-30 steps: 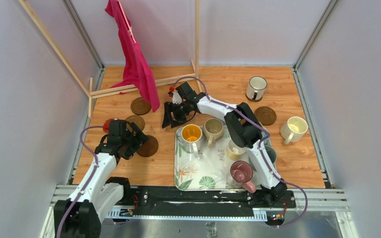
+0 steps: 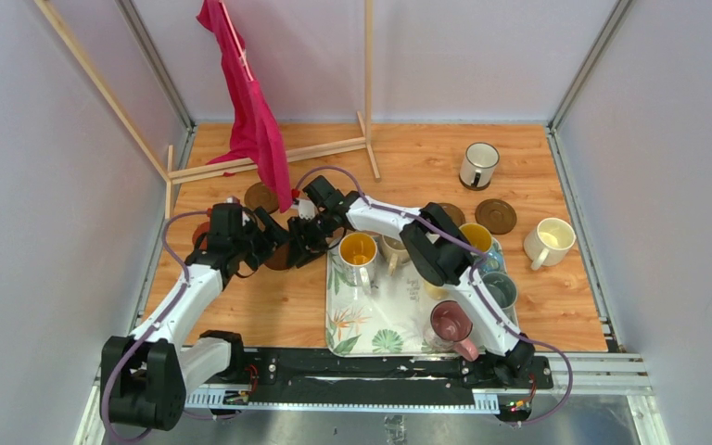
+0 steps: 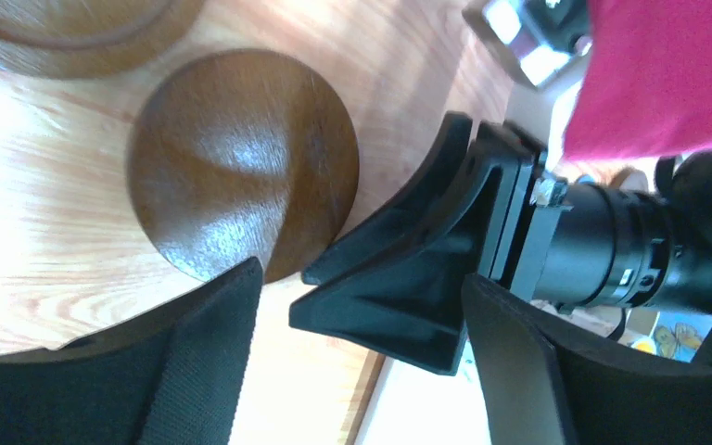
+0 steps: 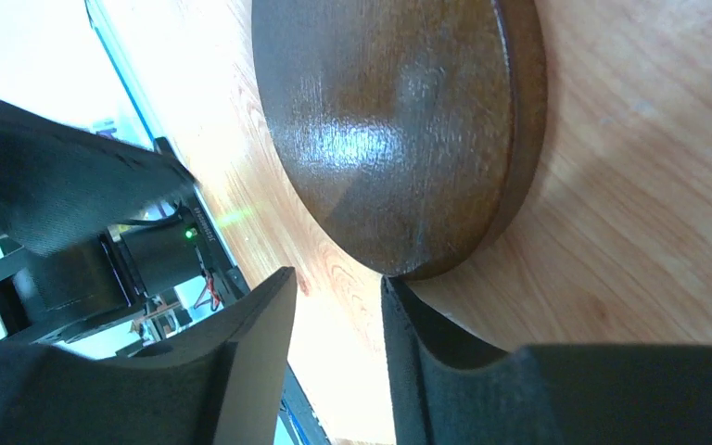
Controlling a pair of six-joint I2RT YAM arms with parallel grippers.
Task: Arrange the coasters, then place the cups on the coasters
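A dark wooden coaster [image 3: 241, 158] lies on the table between my two grippers. In the left wrist view my left gripper is open above it, nothing between its fingers. My right gripper is low beside the coaster, fingertips apart at its edge, with nothing clearly between them; in the left wrist view its fingers sit right by the coaster. An orange-lined white cup [image 2: 358, 269] stands on the tray just right of the grippers, a beige cup [image 2: 394, 248] beside it.
The tray [image 2: 389, 315] holds several more mugs. A white mug [image 2: 479, 162] stands on a coaster at the back, a cream mug [image 2: 549, 243] at the right. Another coaster [image 2: 496, 216] is bare. The pink cloth [image 2: 250, 120] hangs from a wooden rack behind the grippers.
My right gripper has moved left and down to the coaster. My left gripper has moved slightly toward the back and right.
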